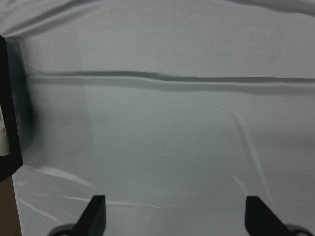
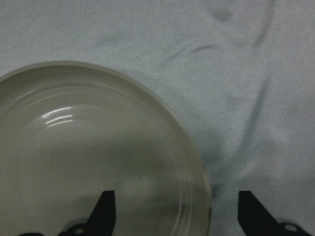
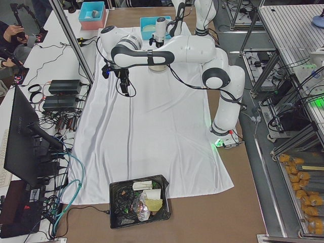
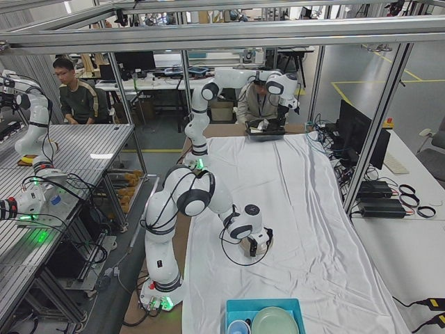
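Note:
My left gripper (image 3: 121, 81) hangs high over the white cloth (image 3: 152, 126); in the left wrist view its fingers (image 1: 91, 219) stand wide apart over bare cloth. My right gripper (image 4: 259, 247) is low by a round beige plate (image 2: 98, 132), largely hidden under it in the camera right view. In the right wrist view its open fingers (image 2: 256, 216) straddle the plate's rim, with no grip visible.
A black bin (image 3: 121, 202) with wrappers sits at the cloth's end. A blue tub (image 4: 264, 305) with a green plate and a cup stands at the opposite end. Monitors, cables and metal frames flank the cloth, whose middle is clear.

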